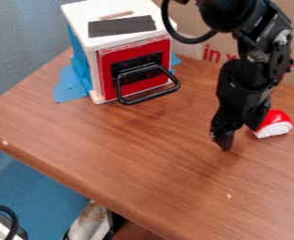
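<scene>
My black gripper (225,133) hangs low over the wooden table (124,169) on the right, its tips near the surface; whether it is open or shut is unclear. Just right of it lies a red and white object (273,126), partly behind the gripper. At the upper left stands a white box (110,23) with a red front, a black handle and a dark strip on top, on blue material.
A cardboard panel (291,70) is at the back right. The middle and front of the table are clear. The table's left edge drops to a blue floor, with cables and objects at the bottom left.
</scene>
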